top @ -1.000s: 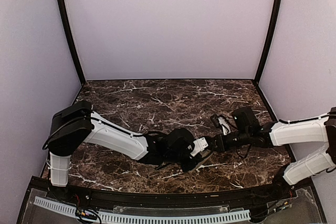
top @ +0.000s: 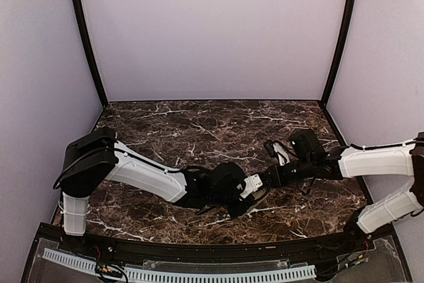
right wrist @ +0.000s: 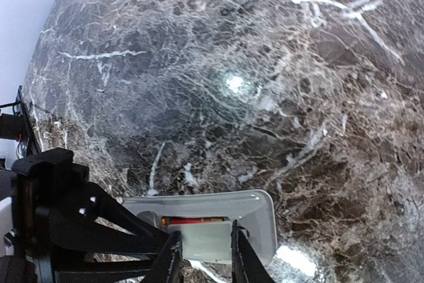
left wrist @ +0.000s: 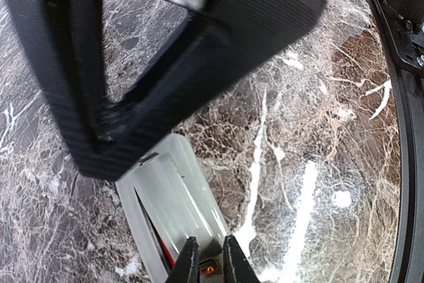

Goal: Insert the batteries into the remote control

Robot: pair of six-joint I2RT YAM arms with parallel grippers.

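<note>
The silver remote control (left wrist: 172, 190) lies on the marble table, a red battery (right wrist: 199, 220) visible in its compartment. My left gripper (top: 242, 203) is down at the remote, its small fingertips (left wrist: 192, 256) at the near end in the left wrist view, shut on it as far as shows. My right gripper (top: 275, 170) is just to the right and above; in the right wrist view its fingertips (right wrist: 238, 256) are close together over the remote, and how far they stand apart is unclear. The right gripper's body fills the top of the left wrist view.
The back and left of the marble table (top: 199, 124) are clear. A black frame edge (top: 199, 250) runs along the front, with pale walls around.
The right arm has moved slightly up in the top view since about a second ago. The left arm is unchanged.
</note>
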